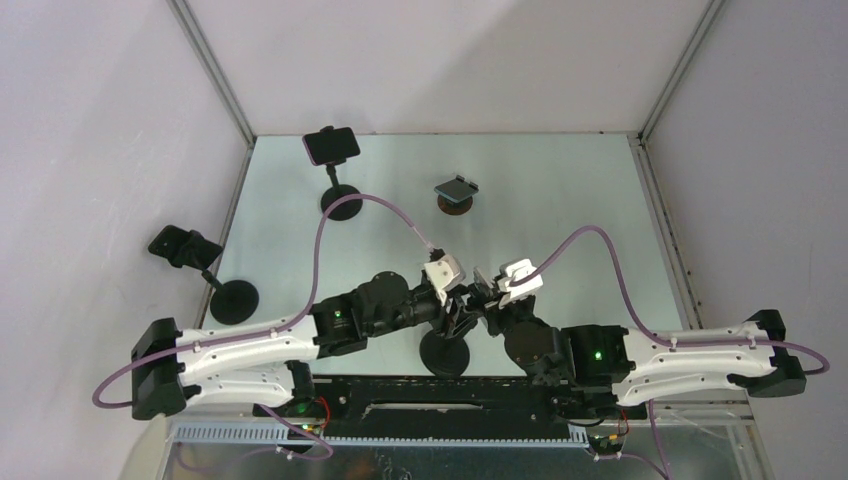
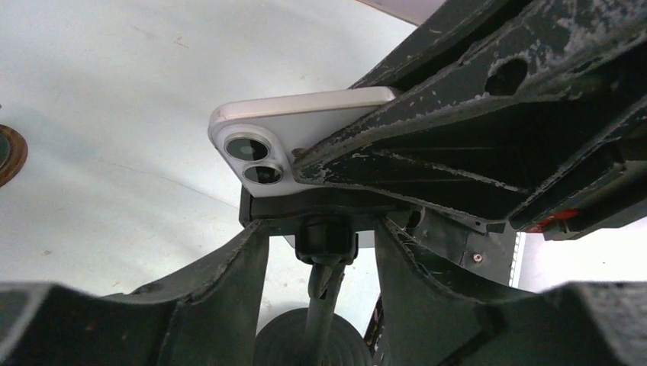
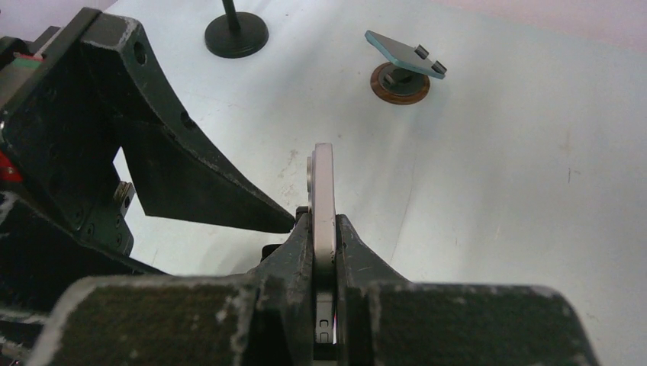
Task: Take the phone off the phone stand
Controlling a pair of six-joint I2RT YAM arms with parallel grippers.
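Note:
In the left wrist view, the white phone (image 2: pixel 263 120) shows its two camera lenses and rests tilted against the black head of the phone stand (image 2: pixel 326 238). My right gripper is shut on the phone, one finger on each face, with the phone's edge upright between them. My left gripper is part open, its fingertips on either side of the stand's neck just under the holder. I cannot tell whether both of them touch it. From above, the round stand base (image 1: pixel 444 355) shows below the grippers, which hide most of the phone.
A small stand with a dark phone (image 1: pixel 456 190) is at the table's back middle. Two taller stands with phones (image 1: pixel 331 146) (image 1: pixel 185 246) are along the left side. Free tabletop (image 1: pixel 580 200) lies to the right.

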